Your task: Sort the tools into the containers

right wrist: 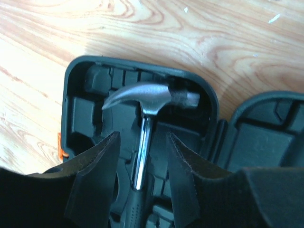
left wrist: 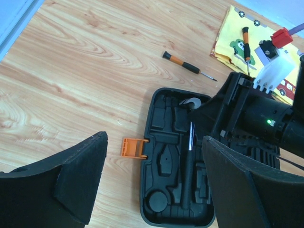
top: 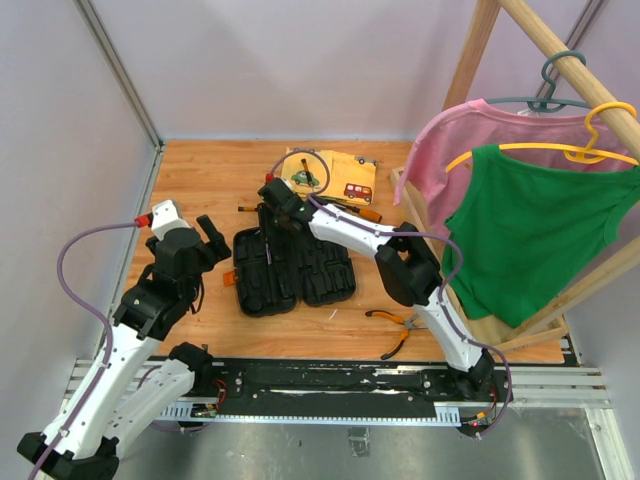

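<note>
A claw hammer with a silver head and black grip lies in the left half of the black tool case. Above it my right gripper is open, its fingers on either side of the hammer's shaft and clear of it. My left gripper is also open, raised at the left with nothing between its fingers. One orange-and-black screwdriver lies on the table behind the case; another screwdriver rests on the yellow cloth. Orange-handled pliers lie right of the case.
The yellow cloth is spread at the back. An orange latch sticks out from the case's left side. At the right, a wooden rack holds a pink shirt and a green top. Bare table lies left of the case.
</note>
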